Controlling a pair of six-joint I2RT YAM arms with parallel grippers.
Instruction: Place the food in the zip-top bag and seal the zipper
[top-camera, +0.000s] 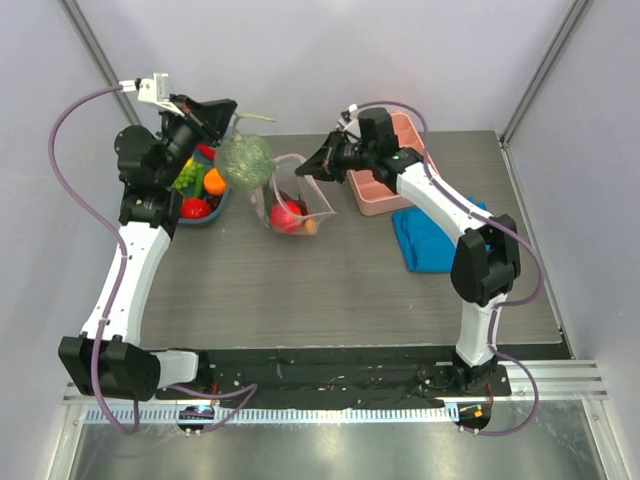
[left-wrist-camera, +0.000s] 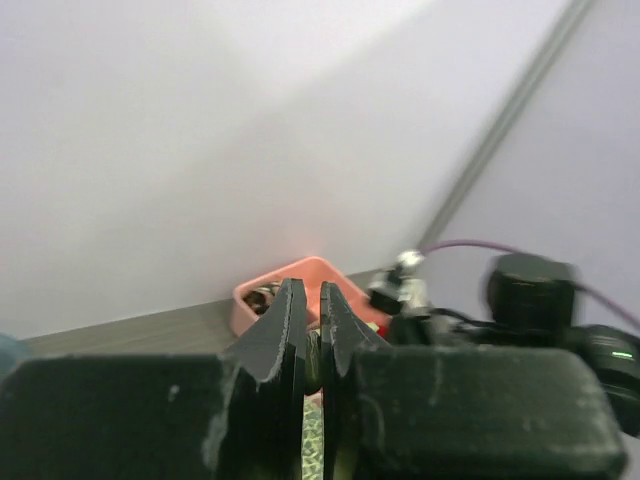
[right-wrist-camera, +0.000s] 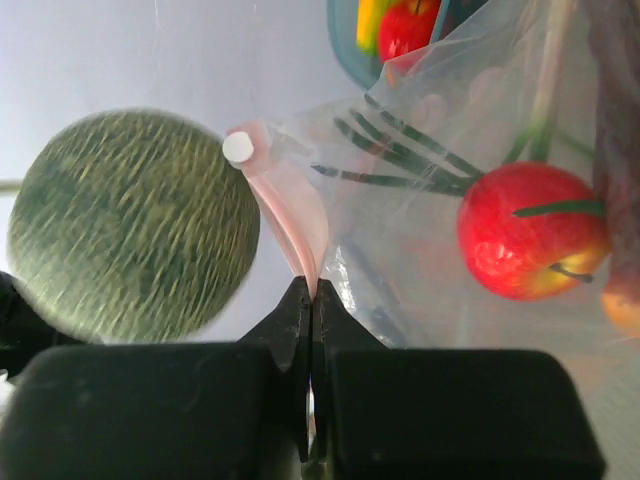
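My left gripper (top-camera: 225, 118) is raised at the upper left, shut on the stem of a round netted melon (top-camera: 243, 162), which hangs beside and above the clear zip bag (top-camera: 300, 205). My right gripper (top-camera: 312, 170) is shut at the bag's top edge; in the right wrist view the pink zipper strip with its white slider (right-wrist-camera: 238, 147) runs down between its fingertips. Inside the bag are a red apple (right-wrist-camera: 530, 235) and an orange item (top-camera: 310, 226).
A blue bowl (top-camera: 205, 218) of fruit and vegetables stands behind the left arm. A pink divided container (top-camera: 375, 200) is behind the right arm, with a folded blue cloth (top-camera: 425, 245) to the right. The front of the table is clear.
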